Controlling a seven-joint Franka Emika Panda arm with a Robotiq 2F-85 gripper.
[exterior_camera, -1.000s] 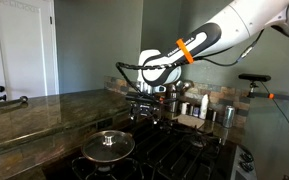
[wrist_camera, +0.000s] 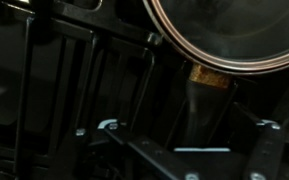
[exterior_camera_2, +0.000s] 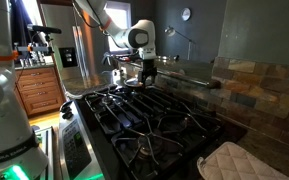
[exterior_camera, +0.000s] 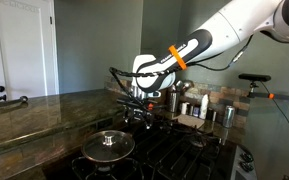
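Observation:
A round pan with a glass lid (exterior_camera: 108, 147) sits on the near left of the stove in the first exterior view. Its metal rim and dark glass (wrist_camera: 239, 25) fill the upper right of the wrist view. My gripper is open, with its two fingers spread wide and the pan's dark handle between them. In that view, the pan's rim lies beyond the fingertips and apart from them. The first exterior view has the gripper (exterior_camera: 136, 117) above the stove, behind and right of the pan, small and dark there.
Black burner grates (exterior_camera_2: 144, 125) cover the stove. A quilted pad (exterior_camera_2: 239, 163) lies on the counter at its near right. Bottles and canisters (exterior_camera: 204, 107) stand at the back wall. Stone counter (exterior_camera: 44, 117) left of it is largely clear.
The arm has come down and to the left in the first exterior view. The lidded pan has stayed in place.

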